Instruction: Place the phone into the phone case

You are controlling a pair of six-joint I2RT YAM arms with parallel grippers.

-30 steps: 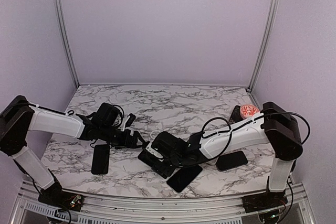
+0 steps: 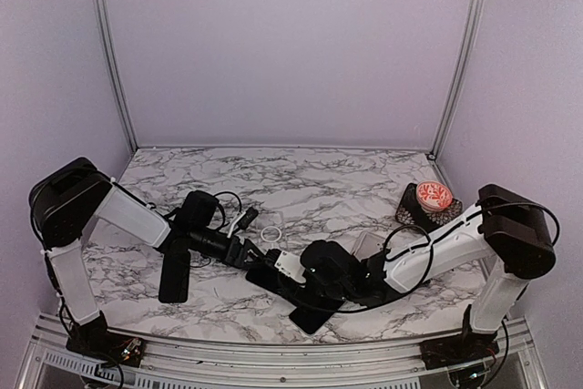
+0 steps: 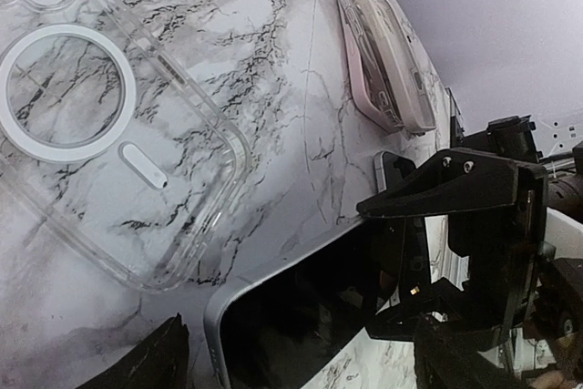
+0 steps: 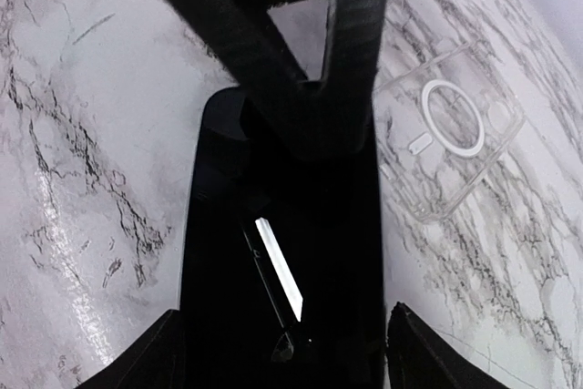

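Note:
A clear phone case with a white ring [image 2: 271, 234] lies flat on the marble table; the left wrist view shows the case [image 3: 214, 125] close by at left, the right wrist view shows the case [image 4: 437, 161] at right. The black phone [image 3: 291, 316] is above the table beside the case. My right gripper is shut on the phone, its fingers against both long sides. At the phone's other end, my left gripper is open around it, with a gap on its right side. The left gripper's fingers [image 4: 355, 52] partly hide that end of the phone [image 4: 282, 252].
A black phone-sized slab [image 2: 174, 277] lies at left and another [image 2: 311, 318] at the front under the right arm. Pinkish cases [image 3: 383, 61] lie at right. A dark box with a red round item [image 2: 434, 196] stands at back right. The back table is otherwise clear.
Both arms have shifted to the right over the last second. The phone has moved slightly right with them. The case has stayed in place.

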